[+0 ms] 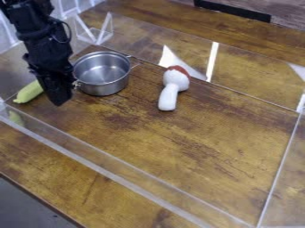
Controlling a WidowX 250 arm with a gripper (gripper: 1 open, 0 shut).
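The black gripper (60,86) hangs at the left, just beside the steel pot (107,78) and over the table. A pale green elongated object (27,94) lies to its left, partly behind it. The fingers appear shut, with nothing visible between them. A white object with a reddish top (174,87) lies to the right of the pot.
Clear acrylic walls edge the wooden table (215,151) at the front, right and back. White triangular pieces stand at the back right. The middle and front right of the surface are clear.
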